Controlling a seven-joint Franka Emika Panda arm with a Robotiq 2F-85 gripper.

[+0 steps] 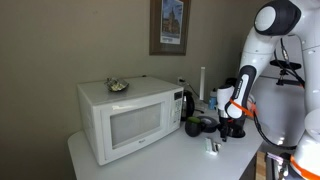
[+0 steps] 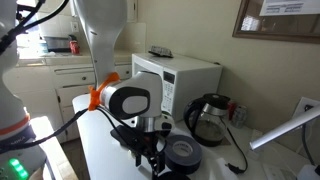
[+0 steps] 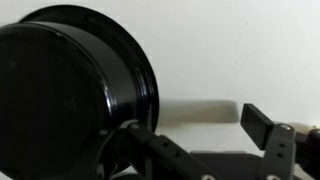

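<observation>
In the wrist view a glossy black round pot (image 3: 70, 90) fills the left side, its rim partly behind my gripper. My gripper stands open, its fingers apart over white tabletop, with a faint shadow in the gap. One finger overlaps the pot's near side; the right finger (image 3: 256, 124) is clear of it. Whether it touches the pot I cannot tell. In exterior view 2 the gripper (image 2: 152, 158) hangs low over the table, left of a dark round pot (image 2: 183, 153). In exterior view 1 the gripper (image 1: 228, 132) is near the table's right end.
A white microwave (image 1: 130, 115) stands on the table with a bowl (image 1: 117, 85) on top. Dark cookware (image 1: 208, 125) sits between it and the arm. A glass coffee pot (image 2: 208, 120) stands behind. Small pale items (image 1: 212, 146) lie in front; the left front table is clear.
</observation>
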